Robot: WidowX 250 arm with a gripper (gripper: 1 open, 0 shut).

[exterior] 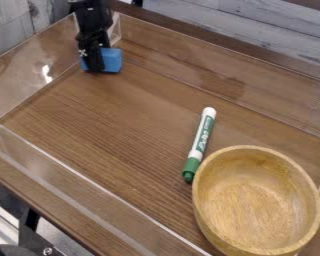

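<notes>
My black gripper (93,48) reaches down from the top left onto a blue block (105,61) near the back left corner of the wooden table. Its fingers are at or just over the block's left side; I cannot tell whether they are closed on it. A green-and-white marker (200,140) lies on the right half. A tan round bowl (256,200) stands at the front right.
Clear plastic walls edge the table (123,130) on the left and front. The middle and back right of the tabletop are bare.
</notes>
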